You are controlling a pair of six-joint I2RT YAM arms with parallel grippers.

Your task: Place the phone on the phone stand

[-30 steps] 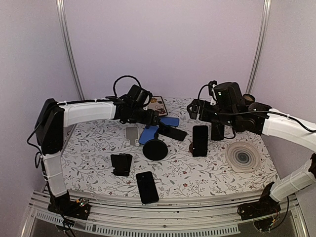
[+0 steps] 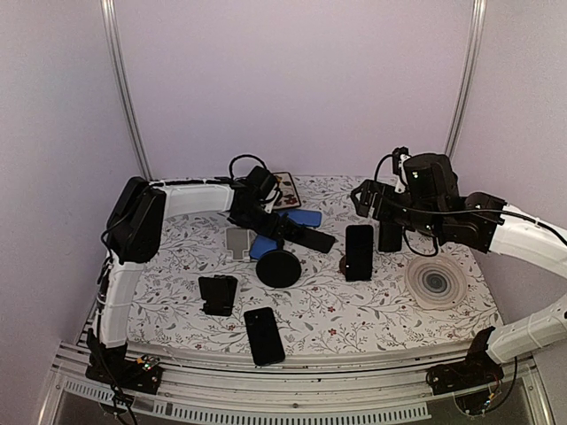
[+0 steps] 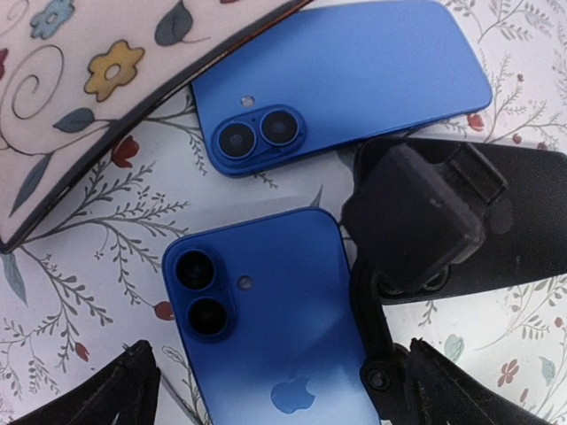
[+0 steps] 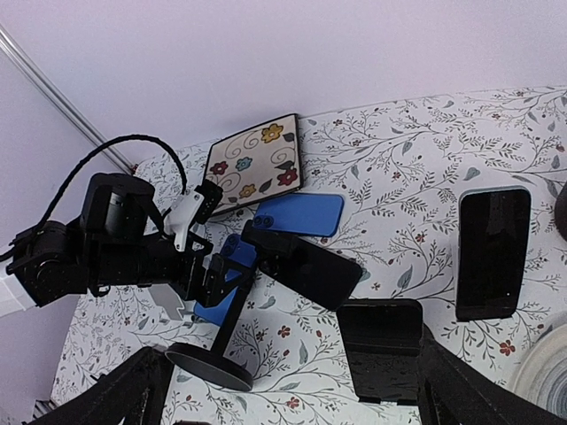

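A blue phone (image 3: 275, 310) lies back up on the patterned table, below and between the fingers of my left gripper (image 2: 278, 223), which stands open over it. Right beside that phone, a black round-base stand (image 2: 279, 268) reaches its stem and head over a black phone (image 2: 312, 238). Another blue phone (image 3: 354, 75) lies behind. A small white stand (image 2: 237, 242) and a black stand (image 2: 218, 294) are on the left side. My right gripper (image 2: 362, 200) hovers open at the right, holding nothing. Which phone and stand the task means cannot be told.
A flowered panel (image 4: 257, 164) sits at the back. On the right are a black block-like stand (image 2: 359, 252), a dark phone (image 4: 493, 252) and a round translucent lid (image 2: 436, 282). One black phone (image 2: 264, 336) lies near the front edge. The front right of the table is clear.
My left gripper has come down and slightly forward over the blue phone. The right arm has shifted a little to the right. The objects on the table stay where they were.
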